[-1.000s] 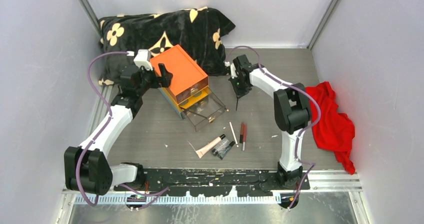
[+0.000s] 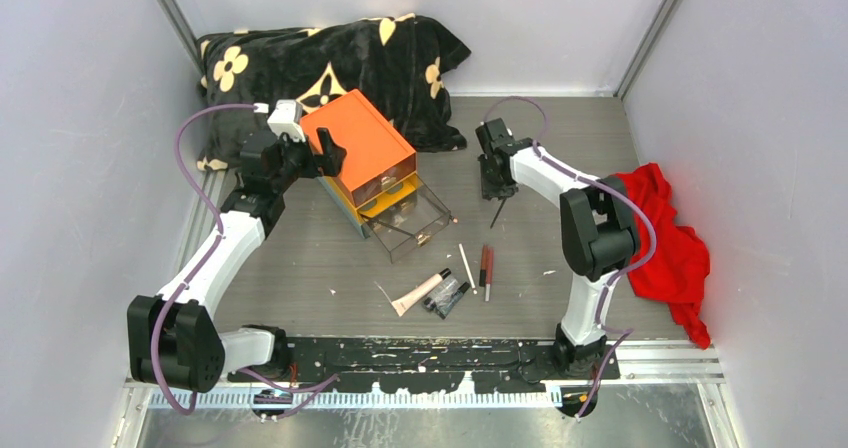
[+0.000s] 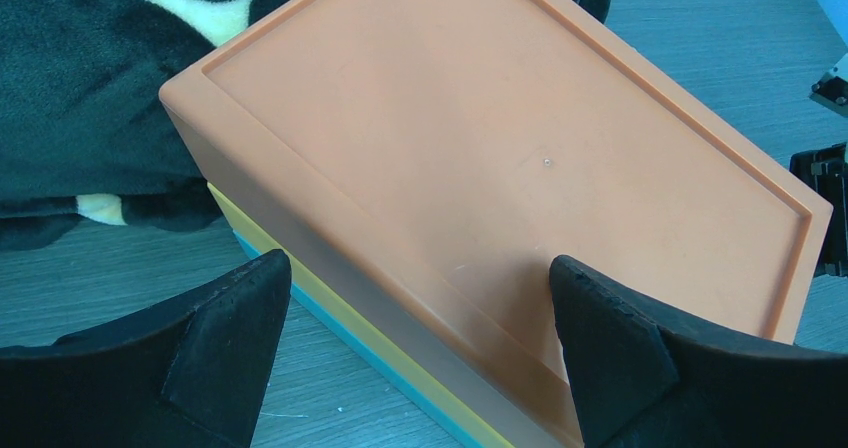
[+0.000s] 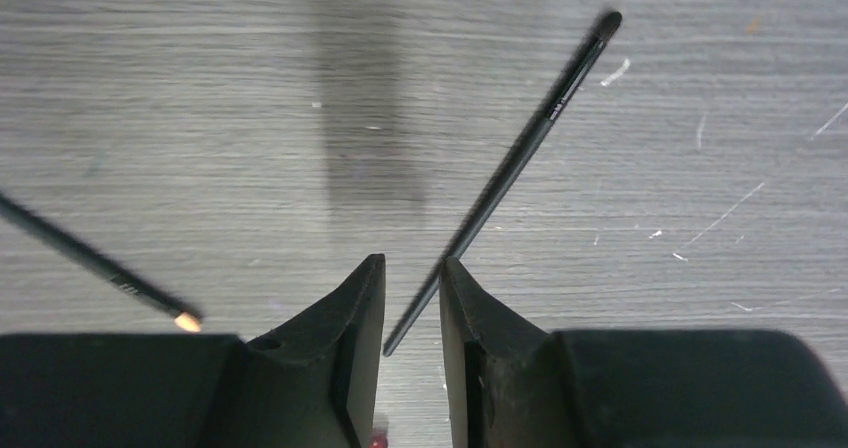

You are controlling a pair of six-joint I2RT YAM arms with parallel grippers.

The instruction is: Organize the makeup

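The orange-topped organizer (image 2: 355, 133) has its lower clear drawer (image 2: 410, 228) pulled out. My left gripper is at its top left side, fingers spread wide, the right finger over the lid. My right gripper hangs above the floor, open with a narrow gap and nothing held. A dark brush (image 4: 520, 153) lies under it, a second brush (image 4: 80, 248) to its left. Toward the front lie a cream tube (image 2: 415, 293), dark tubes (image 2: 450, 303), a white stick (image 2: 465, 264) and red-brown sticks (image 2: 489, 273).
A black patterned blanket (image 2: 260, 68) lies behind the organizer. A red cloth (image 2: 665, 248) is bunched along the right wall. The floor between the right arm and the back wall is mostly clear.
My right gripper has moved right and slightly toward the front, away from the organizer. The left arm and the organizer look unchanged.
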